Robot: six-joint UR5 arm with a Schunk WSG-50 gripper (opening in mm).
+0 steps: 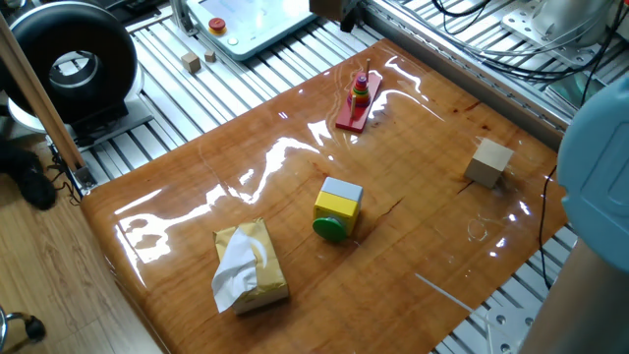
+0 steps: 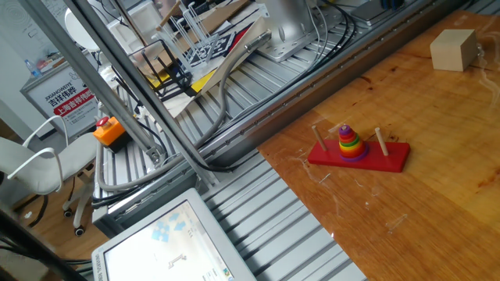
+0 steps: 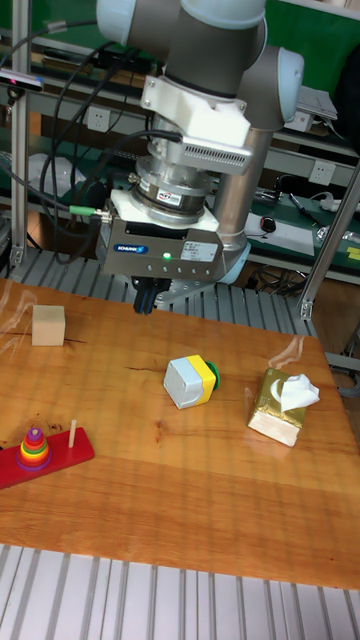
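Observation:
My gripper (image 3: 152, 303) hangs above the far side of the wooden table in exterior view 3. Its dark fingers stand close together, and whether any gap lies between them cannot be made out; no object shows below them. Near mid-table rests a block in grey and yellow with a green round end (image 1: 336, 209). A tissue pack (image 1: 272, 272) with a white tissue sticking out lies beside it. The red base (image 2: 367, 162) carries a stack of coloured rings (image 2: 349, 144) round its middle peg; both outer pegs are bare. A plain wooden cube (image 2: 453, 50) sits apart from these.
A tablet-like panel with a red button (image 1: 217, 25) lies on the slatted metal bed beyond the table. Black cables (image 1: 531, 69) run along the rail. Wide stretches of the tabletop (image 3: 213, 496) are bare.

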